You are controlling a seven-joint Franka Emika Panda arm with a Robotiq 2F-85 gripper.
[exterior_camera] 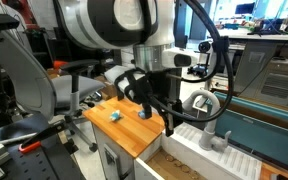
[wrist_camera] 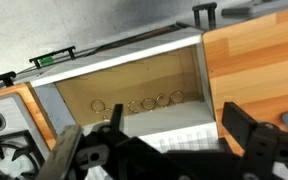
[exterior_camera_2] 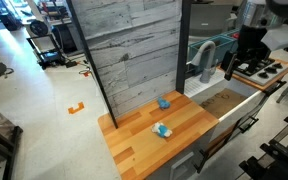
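My gripper is open, its dark fingers apart at the bottom of the wrist view, with nothing visible between them. In exterior view 1 the gripper (exterior_camera: 156,116) hangs above the pulled-out drawer (exterior_camera: 164,170) and the wooden top. Several thin rings (wrist_camera: 149,103) lie on the drawer's brown floor (wrist_camera: 169,70), well below the fingers. On the wooden top (exterior_camera_2: 152,142) sit two small blue objects: a blue-and-white one (exterior_camera_2: 162,130) near the front and a blue one (exterior_camera_2: 164,103) farther back.
Beside the drawer is a stove-like panel (wrist_camera: 9,130) with dark burners. A grey tap (exterior_camera_2: 207,62) and a white ribbed rack (exterior_camera: 219,155) stand behind the drawer. A wood-plank wall (exterior_camera_2: 134,50) rises behind the top. The wooden top is largely bare.
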